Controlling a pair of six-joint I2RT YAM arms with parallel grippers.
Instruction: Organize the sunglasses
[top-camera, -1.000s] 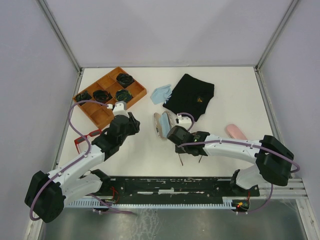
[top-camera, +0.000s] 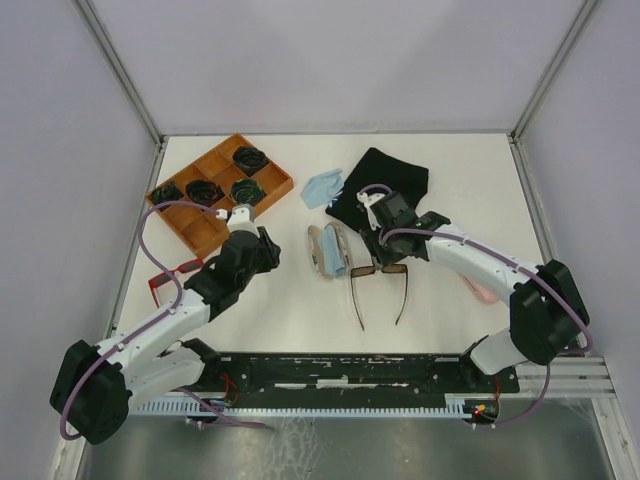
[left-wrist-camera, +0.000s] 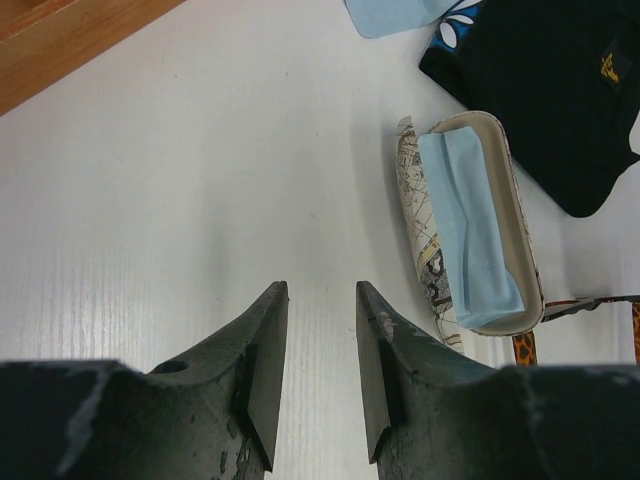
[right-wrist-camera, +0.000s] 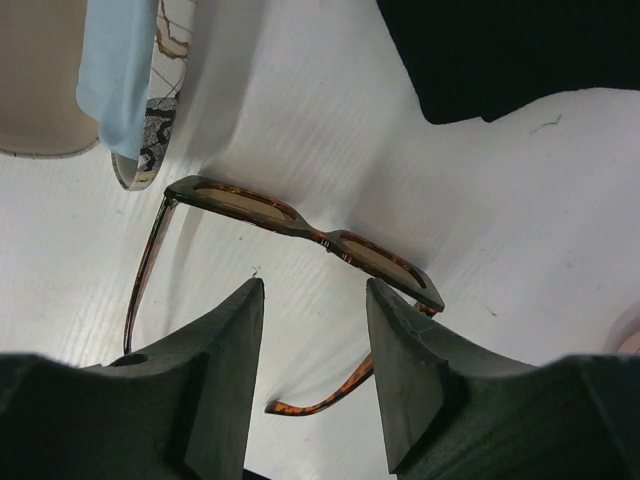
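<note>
Tortoiseshell sunglasses (right-wrist-camera: 317, 237) lie on the white table with both temples unfolded. In the top view their temples (top-camera: 356, 303) point toward the robot. My right gripper is open above them, nothing between its fingers. Left of the sunglasses stands an open patterned case (left-wrist-camera: 523, 235) with a light blue cloth (left-wrist-camera: 465, 225) inside. My left gripper hangs over bare table left of the case, its fingers apart and empty. Another pair of sunglasses, red-framed (top-camera: 160, 281), lies near the left edge, partly hidden by the left arm.
A wooden compartment box (top-camera: 207, 235) holding several dark rolled items stands at the back left. Behind the case lie a blue cloth (top-camera: 322, 187) and a black garment (top-camera: 400, 178). A pink case (top-camera: 478, 289) is partly hidden by the right arm. The back right table is clear.
My right gripper has moved away from the robot and slightly right, uncovering the tortoiseshell sunglasses. The left arm and the objects look unmoved.
</note>
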